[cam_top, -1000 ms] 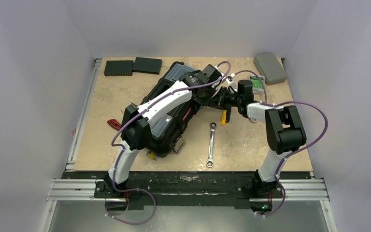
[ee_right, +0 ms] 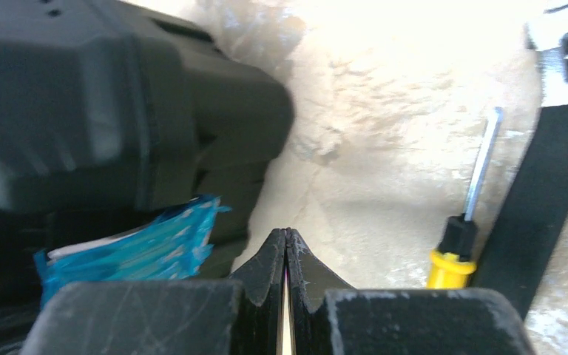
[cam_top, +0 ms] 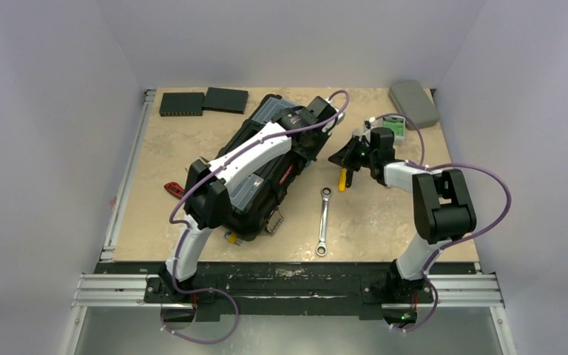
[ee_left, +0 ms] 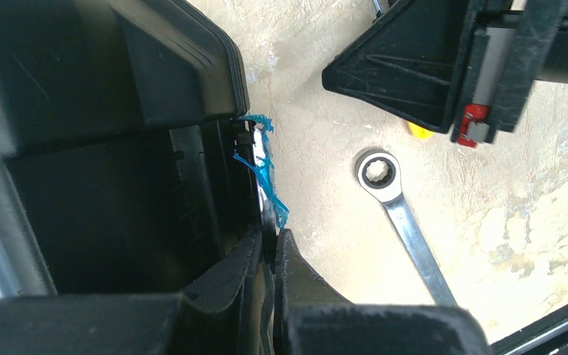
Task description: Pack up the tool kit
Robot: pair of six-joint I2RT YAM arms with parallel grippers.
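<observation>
The black tool box lies diagonally on the table, partly under my left arm. My left gripper is shut on a thin strip with torn blue wrapping at the box's right side. My right gripper is shut, nothing visible between its tips, right of the box above a yellow-black screwdriver and a black-handled adjustable wrench. A ratchet wrench lies on the bare table to their lower left.
Two black trays stand at the back left, a grey case and green-white pack at back right. A red tool lies left of the box. The front right of the table is fairly clear.
My right gripper has moved right and slightly toward the front, away from the left gripper and box. The left arm has stayed nearly still.
</observation>
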